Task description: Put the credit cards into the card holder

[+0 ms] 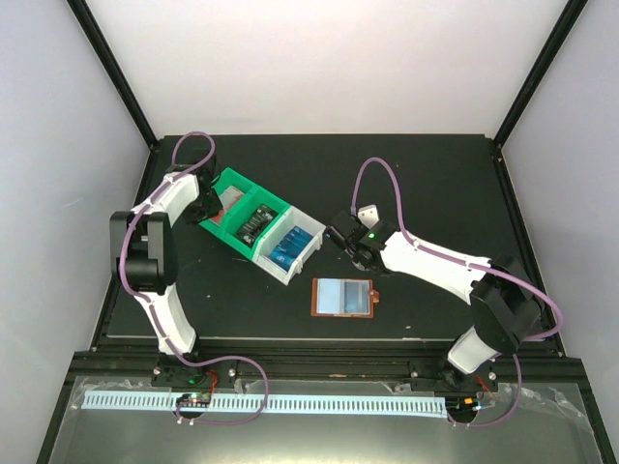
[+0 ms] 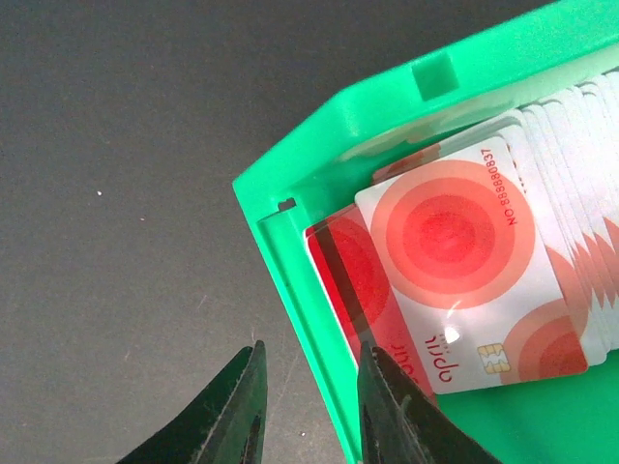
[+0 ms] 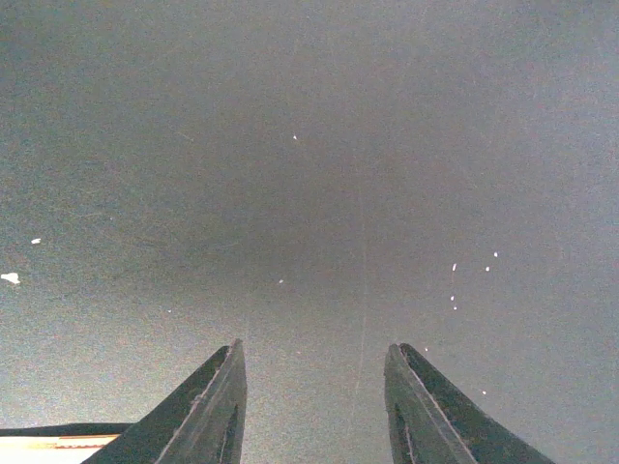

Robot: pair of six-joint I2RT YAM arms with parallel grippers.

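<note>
Red-and-white credit cards [image 2: 455,261] lie fanned in the end compartment of the green tray [image 2: 387,97]. My left gripper is over that compartment's outer wall, its fingers [image 2: 242,396] apart with no card between them. Dark cards [image 1: 255,224] fill the middle compartment, and blue cards [image 1: 290,247] the white tray [image 1: 315,232] joined to it. The brown card holder [image 1: 314,300] lies open on the table, clear sleeves facing up. Up and to the right of the holder, my right gripper hangs over bare table, open and empty.
Only a small strip of a pale, orange-edged object [image 3: 58,443] shows at the lower left of the right wrist view. Black table [image 1: 426,174] is free behind the right arm and between the left arm and the holder.
</note>
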